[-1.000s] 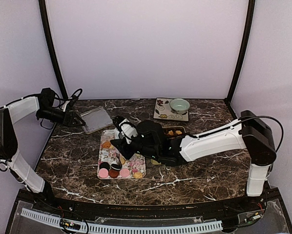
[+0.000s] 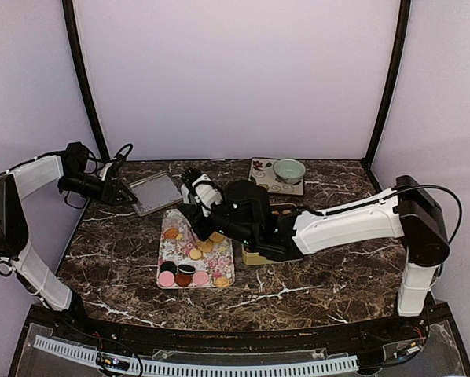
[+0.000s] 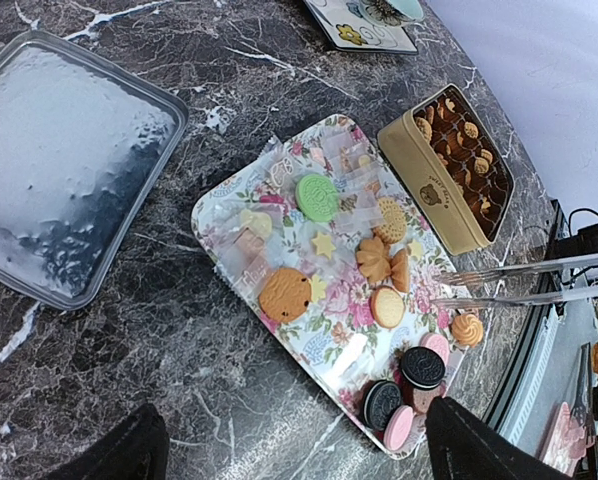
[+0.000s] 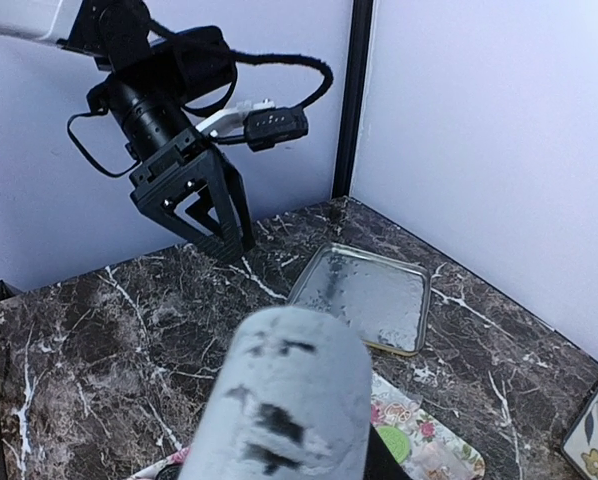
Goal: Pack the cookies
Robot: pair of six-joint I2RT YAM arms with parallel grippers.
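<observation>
A floral tray (image 3: 334, 350) carries cookies of several kinds, among them a round brown cookie (image 3: 285, 294), a green cookie (image 3: 317, 197) and black sandwich cookies (image 3: 422, 367). Next to it stands a gold tin (image 3: 434, 195) with brown cookies inside. My right gripper (image 2: 191, 214) is over the tray, shut on metal tongs, whose shiny end (image 4: 289, 390) fills the lower right wrist view. The tong tips are apart over the tray's right side, with no cookie seen between them. Away at the left, my left gripper is open and empty.
An empty metal tray (image 3: 69, 170) lies at the back left. At the back right a pale green bowl (image 2: 289, 170) rests on a patterned board (image 2: 260, 184). Dark marble table is bare at the front. The right arm partly hides the tin in the top view.
My right gripper shifted back and up, uncovering more cookies on the tray. The left arm has stayed still.
</observation>
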